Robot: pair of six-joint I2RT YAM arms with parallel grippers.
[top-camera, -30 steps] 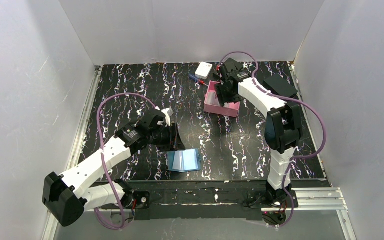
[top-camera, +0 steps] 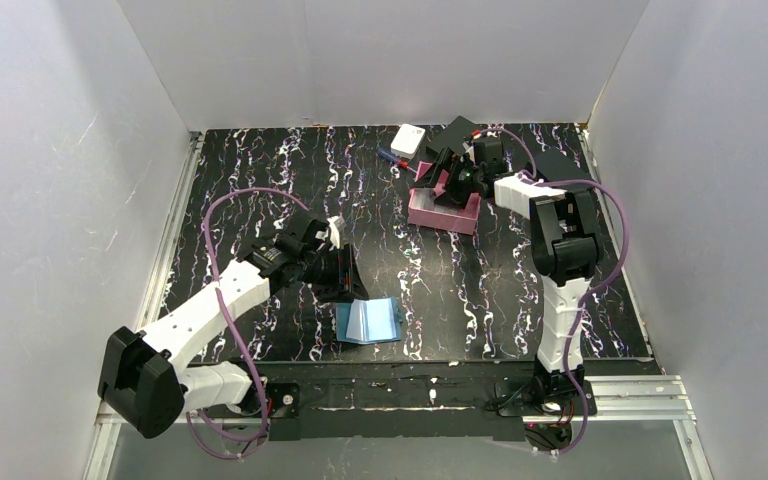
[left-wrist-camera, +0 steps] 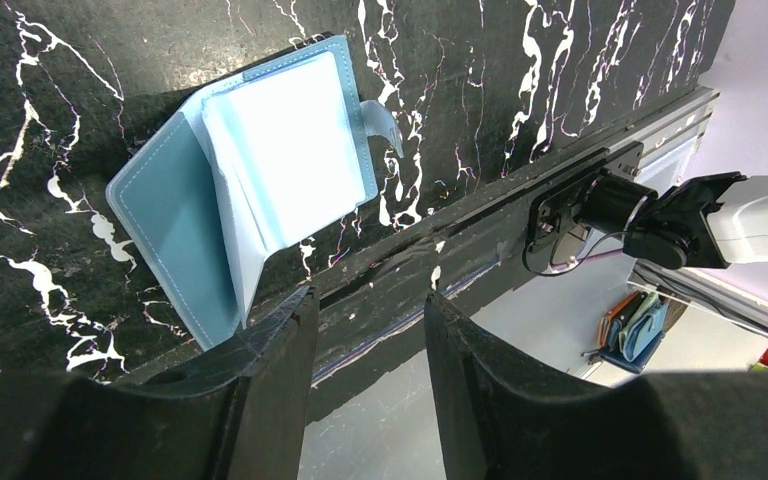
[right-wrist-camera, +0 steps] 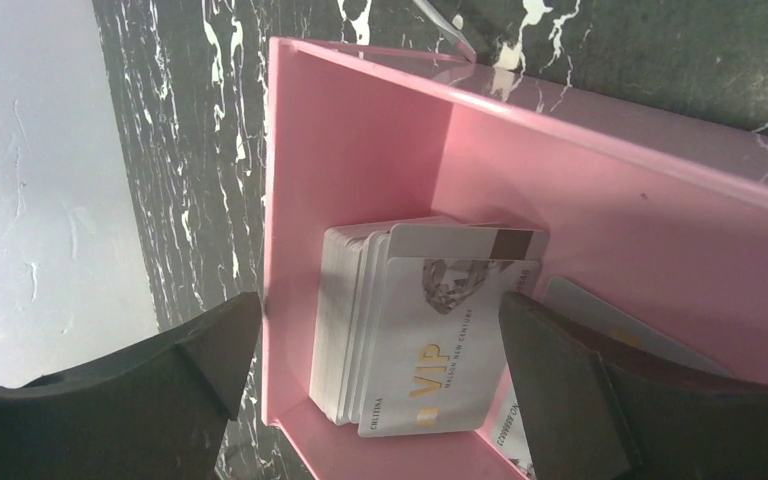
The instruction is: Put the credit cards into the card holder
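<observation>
A light blue card holder [top-camera: 381, 320] lies spread near the table's front edge, its clear sleeves showing in the left wrist view. My left gripper is open just above and behind it, nothing between its fingers. At the back right stands a pink open box [top-camera: 444, 219]. Inside, the right wrist view shows a stack of cards on edge, with a white VIP card [right-wrist-camera: 440, 345] facing out. My right gripper is open over the box, one finger [right-wrist-camera: 560, 380] in front of the VIP card's edge, the other by the end wall.
More cards [right-wrist-camera: 615, 325] lean inside the box, partly behind a finger. Behind the box are a white block [top-camera: 407, 140], a blue-red pen [top-camera: 393, 158] and a dark flat item [top-camera: 452, 137]. The table's centre is clear.
Over the box, my right gripper has shifted and turned; its fingers now point left. The left arm has moved only slightly at the elbow. The holder and box have stayed put.
</observation>
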